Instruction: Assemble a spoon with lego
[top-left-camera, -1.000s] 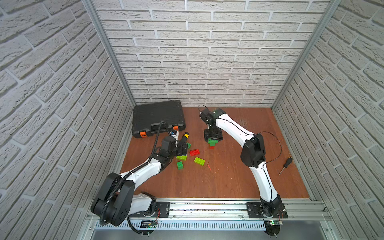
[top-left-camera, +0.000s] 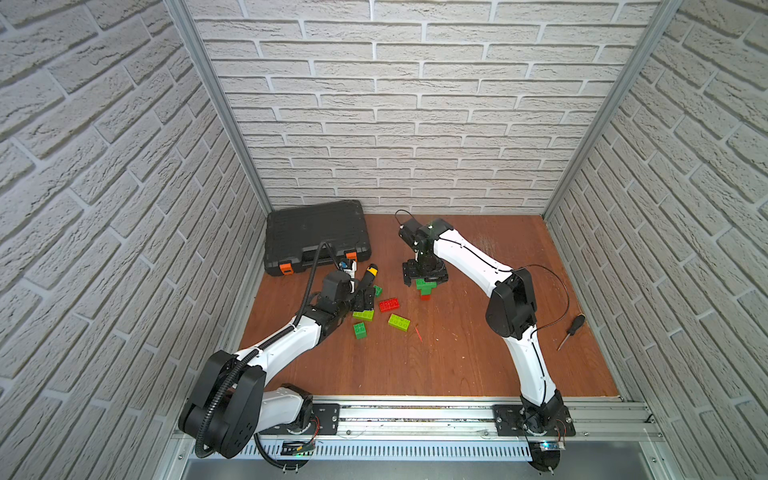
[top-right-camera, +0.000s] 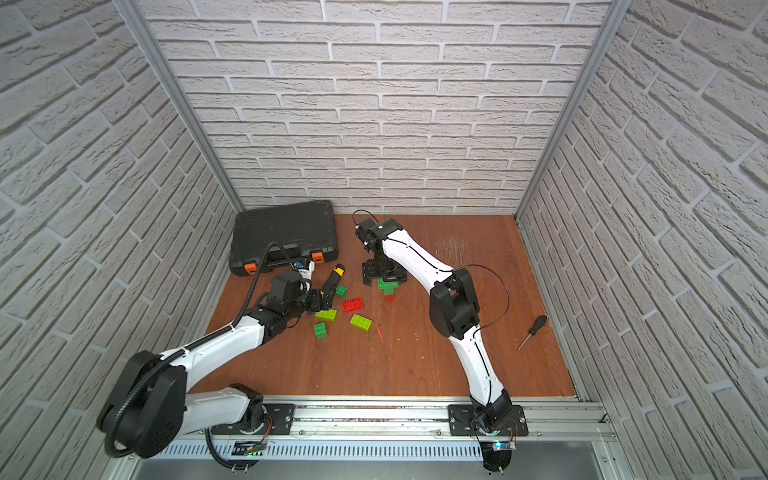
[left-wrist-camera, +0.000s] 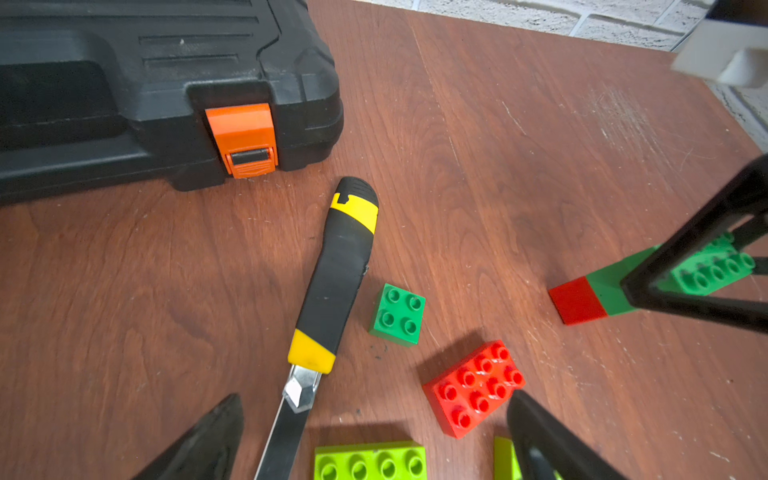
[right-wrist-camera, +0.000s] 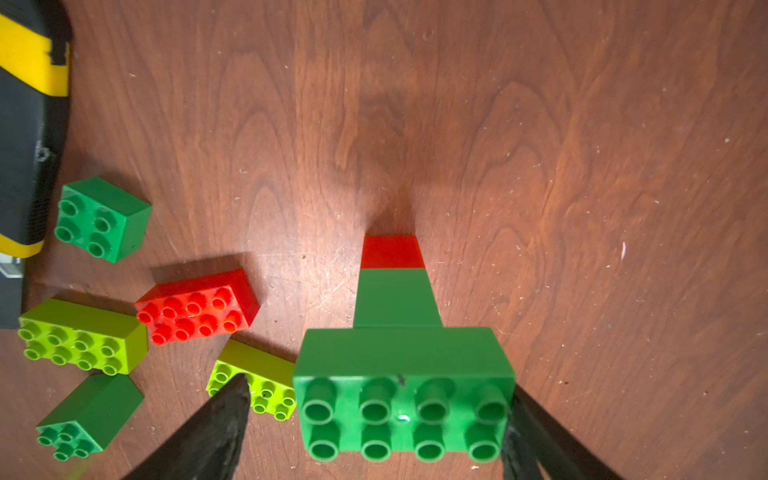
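Observation:
An upright stack of a red brick (right-wrist-camera: 391, 250), a green brick (right-wrist-camera: 397, 297) and a wider green brick across the top (right-wrist-camera: 404, 352) stands at the table's centre. My right gripper (top-left-camera: 425, 276) is over it, fingers part open around the top brick; whether they touch is unclear. My left gripper stands open above the loose bricks at left, holding nothing. Below it lie a small green brick (left-wrist-camera: 397, 313), a red brick (left-wrist-camera: 473, 388), lime bricks (right-wrist-camera: 82, 336) and another green brick (right-wrist-camera: 90, 417).
A black case (top-left-camera: 316, 228) sits at the back left, a putty knife (left-wrist-camera: 331, 280) in front of it. A screwdriver (top-left-camera: 573, 328) lies at the right edge. The right and front of the table (top-left-camera: 464, 360) are largely clear.
My right gripper's fingers look wider apart around the stack than a second ago. The left arm and the loose bricks look unchanged.

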